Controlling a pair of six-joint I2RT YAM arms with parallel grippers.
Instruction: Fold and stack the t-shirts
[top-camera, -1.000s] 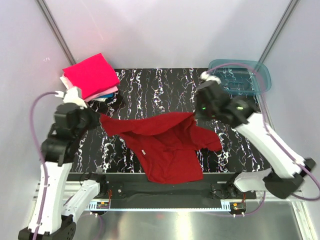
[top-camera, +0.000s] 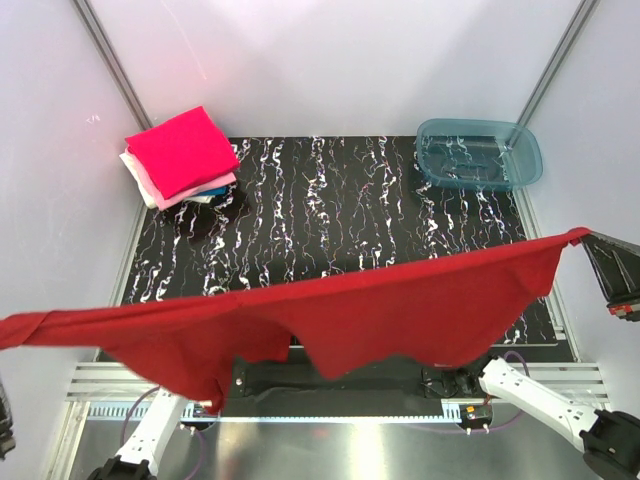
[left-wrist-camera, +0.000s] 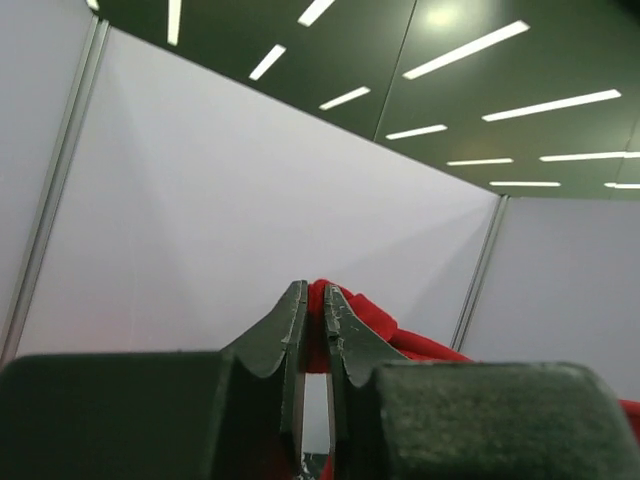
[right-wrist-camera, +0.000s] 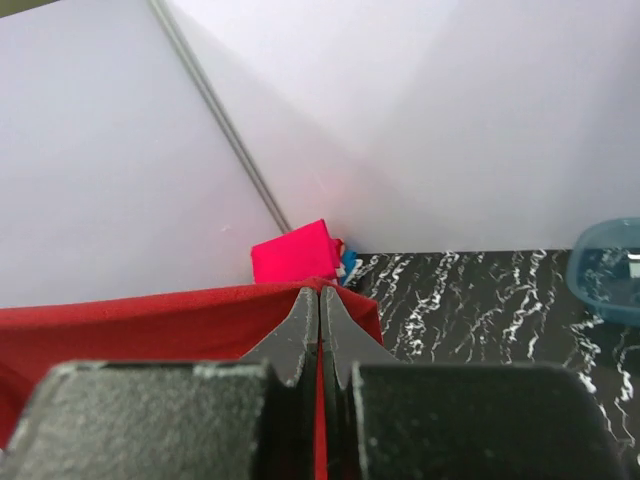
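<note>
A red t-shirt (top-camera: 390, 310) is stretched taut across the top view, held up high above the table with its lower part hanging down. In the right wrist view, my right gripper is shut on one edge of the shirt, and the cloth runs off to the left. My left gripper is shut on the opposite end, with red cloth bunched between its fingertips. From above, the left gripper's tips lie outside the picture. A pile of folded shirts (top-camera: 184, 152), bright pink on top, sits at the table's back left corner.
A translucent blue bin (top-camera: 478, 183) stands at the back right of the black marbled table (top-camera: 310, 215). Between pile and bin the tabletop is bare. Pale walls (top-camera: 330, 70) close in the back and sides.
Both grippers have moved up and apart, drawing the red shirt from a loose drape near the table into a tight span. The pile and bin stayed put.
</note>
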